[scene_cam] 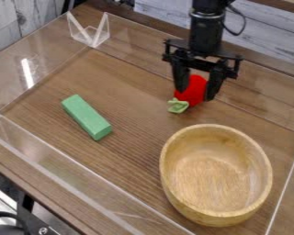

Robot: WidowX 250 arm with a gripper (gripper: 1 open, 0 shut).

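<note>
The black gripper (201, 73) is lowered over a red object (193, 94) with a small green top, right of the table's middle; its fingers reach around the red thing, and whether they grip it cannot be seen. A green block (85, 117) lies at the left, and a large tan bowl (219, 174) sits at the lower right.
A clear plastic item (91, 27) stands at the back left. The table (100, 184) is bare between the green block and the bowl and across much of the left. Cables lie at the lower left edge.
</note>
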